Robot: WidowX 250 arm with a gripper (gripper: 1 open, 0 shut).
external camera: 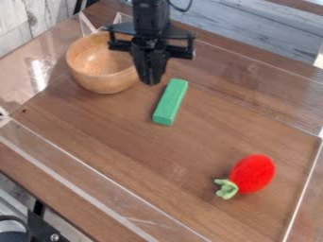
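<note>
My black gripper (151,70) hangs high at the top centre, beside and partly over the right side of a wooden bowl (94,68). Whether its fingers are open or shut, or hold anything, is hard to tell. A green rectangular block (171,102) lies on the wooden table (127,151) just below and right of the gripper, apart from it. A red vegetable with a green top, like a radish or tomato (252,174), lies at the lower right.
The table's left and front edges show at the lower left, with a dark object beyond. The right and middle front of the table are mostly clear. A pale slatted wall stands behind.
</note>
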